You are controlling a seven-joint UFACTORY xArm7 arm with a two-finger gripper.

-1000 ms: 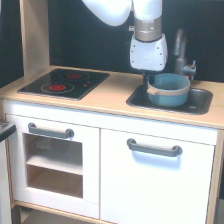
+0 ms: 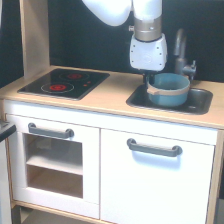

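Observation:
A blue-green pot (image 2: 171,98) stands in the dark sink (image 2: 201,101) on the right of the toy kitchen's counter. A pale band, possibly a handle, runs across its front. My gripper (image 2: 149,77) points down from the white arm at the pot's upper left rim. Its dark fingers are small and overlap the rim in this view, so I cannot tell whether they grip it or merely stand beside it.
A grey faucet (image 2: 180,52) rises close behind the pot. On the counter's left lies a black stove top (image 2: 65,83) with red rings. Bare wooden counter (image 2: 113,90) separates it from the sink. White cabinet doors (image 2: 150,185) front the unit.

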